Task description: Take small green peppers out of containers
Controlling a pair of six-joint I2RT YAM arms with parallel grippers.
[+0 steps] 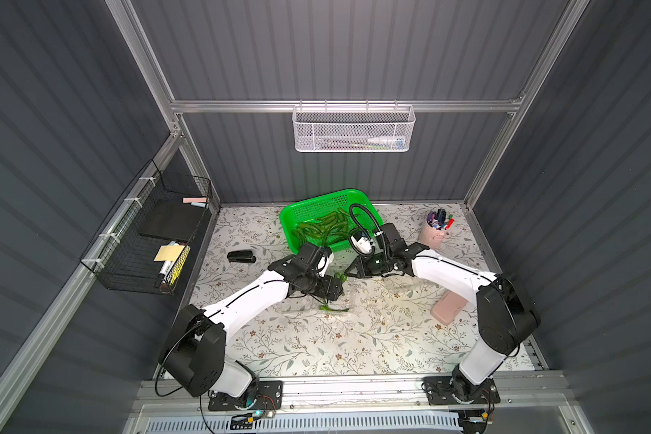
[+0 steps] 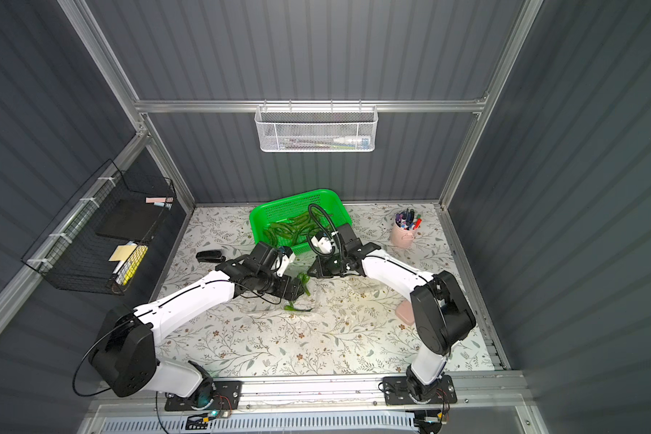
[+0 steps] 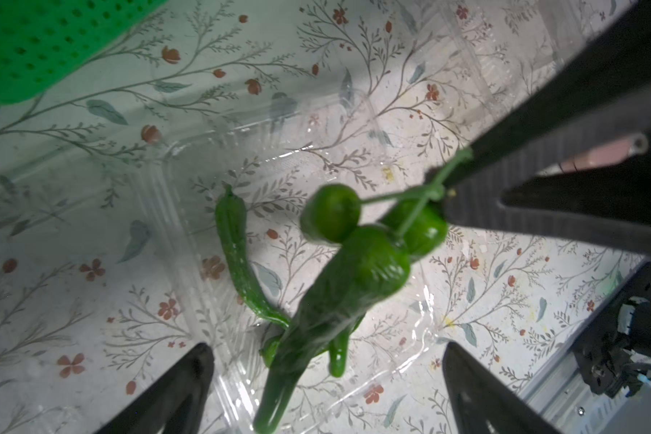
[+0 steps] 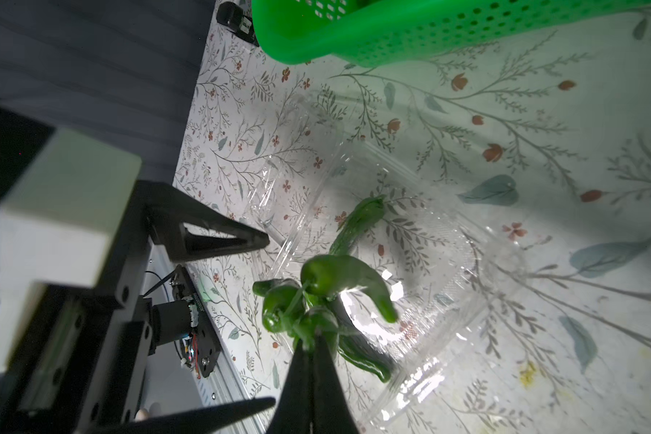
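A bunch of three green peppers (image 3: 340, 289) on a joined stem hangs over the clear plastic container. My right gripper is shut on the stem; the peppers (image 4: 340, 278) dangle just ahead of its fingertips. My left gripper stands open, its blurred fingers spread wide on either side of the bunch's lower end, touching nothing that I can see. Inside the clear container (image 3: 173, 238) lie loose peppers, one long green pepper (image 3: 235, 246) along its left side and others partly hidden under the bunch.
Behind the grippers stands a green basket (image 1: 289, 217) holding several peppers (image 1: 325, 228). A pink cup of pens (image 1: 432, 235) is at the back right, a pink box (image 1: 448, 307) at the right. The table's front is clear.
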